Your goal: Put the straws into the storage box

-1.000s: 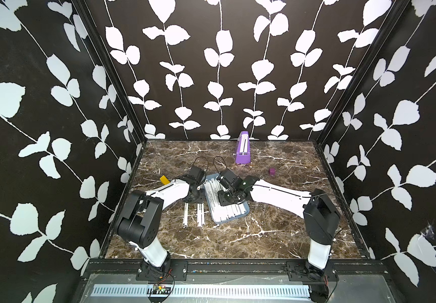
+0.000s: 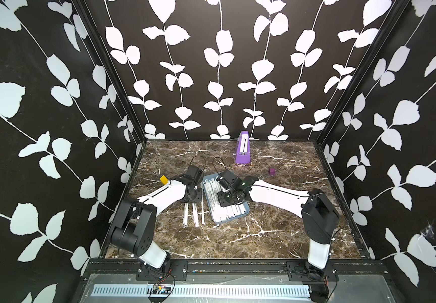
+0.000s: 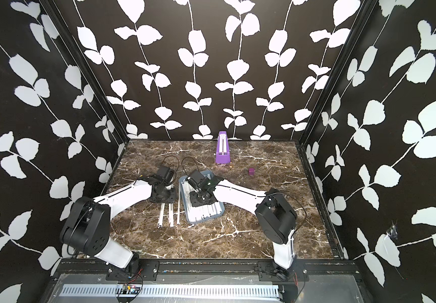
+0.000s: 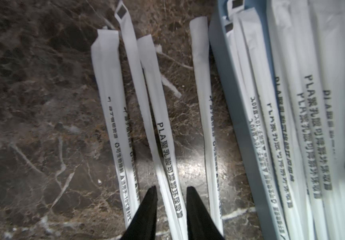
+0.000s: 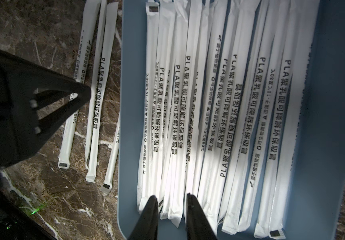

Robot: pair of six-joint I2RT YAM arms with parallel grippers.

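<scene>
Several white wrapped straws (image 4: 160, 144) lie on the marble table left of the blue-grey storage box (image 5: 328, 120), which holds many straws (image 5: 232, 132). My left gripper hangs over the loose straws, its fingers apart with two straws visible beneath the gap; whether it touches them I cannot tell. My right gripper is over the box's straws, fingers part open, nothing clearly held between them.
A purple metronome (image 2: 243, 151) stands at the back centre. A small purple cube (image 2: 272, 171) lies to its right and a yellow object (image 2: 164, 179) at the left. The right side of the table is clear.
My left arm has shifted slightly to the left. The middle loose straws beside the box now appear more spread apart. The right arm looks unchanged.
</scene>
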